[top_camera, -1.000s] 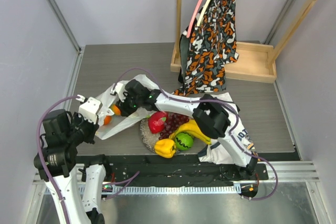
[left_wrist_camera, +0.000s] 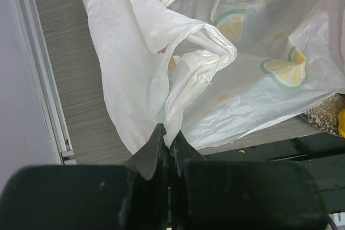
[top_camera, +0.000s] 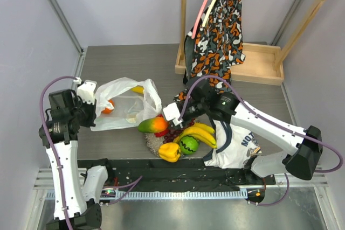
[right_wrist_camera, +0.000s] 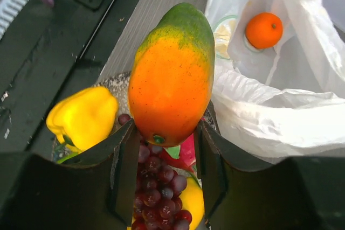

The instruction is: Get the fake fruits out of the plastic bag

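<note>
A green, yellow and orange mango-like fruit [right_wrist_camera: 171, 74] is gripped at its orange end by my right gripper. In the top view this fruit [top_camera: 153, 125] hangs over the left side of the fruit plate. My left gripper is shut on a bunched edge of the white plastic bag [left_wrist_camera: 118, 63], holding it up at the left. Inside the bag lie an orange and a yellow fruit [top_camera: 138, 89], mostly covered by plastic in the left wrist view.
The plate [top_camera: 153, 143] carries grapes [right_wrist_camera: 156, 192], a yellow pepper [top_camera: 170, 152], a small watermelon [top_camera: 188, 145], bananas [top_camera: 202, 133] and a red fruit [right_wrist_camera: 182, 157]. A white cloth bag [top_camera: 234, 146] lies right of it. The table behind the plastic bag is clear.
My right gripper lifted the mango-like fruit out of the plastic bag and carried it right and toward the front, over the plate. The left gripper shifted slightly backward, keeping the bag's edge.
</note>
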